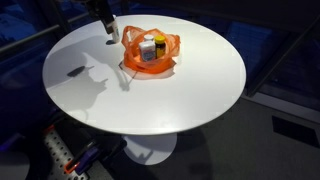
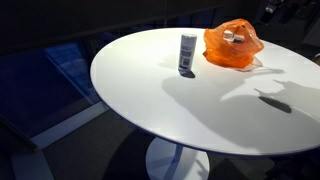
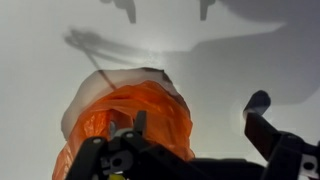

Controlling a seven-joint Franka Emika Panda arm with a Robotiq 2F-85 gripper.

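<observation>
An orange plastic bag (image 1: 151,66) lies open on the round white table, with a white bottle (image 1: 147,50) and a yellow bottle (image 1: 159,46) showing inside it. Apart from the bag stands an upright white can (image 2: 187,52). In the wrist view my gripper is open, one finger (image 3: 139,126) overlapping the orange bag (image 3: 168,112) and the other well to its right. Close to that right finger is a small dark rounded shape (image 3: 258,102), which I cannot identify. In exterior view 1 the gripper is a dark form at the table's far left side.
A flat dark elongated mark or item (image 2: 275,104) lies on the white table (image 2: 150,100), apart from the bag and can. Arm shadows cross the tabletop. The table's right and front portions in exterior view 1 are clear.
</observation>
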